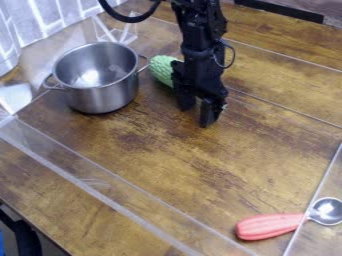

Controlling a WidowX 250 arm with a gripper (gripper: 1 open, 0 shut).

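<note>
My black gripper (201,104) is low over the wooden table, in the upper middle of the camera view. Just left of it and partly behind it lies a bumpy green vegetable (164,69), its right part hidden by the gripper. A steel pot (100,85) with side handles stands left of both. I cannot tell whether the fingers are open, shut or on the vegetable.
A scoop (291,224) with a pink handle lies at the bottom right. Clear plastic edging runs along the left and right of the table (187,170). The middle and lower table are clear except for the scoop.
</note>
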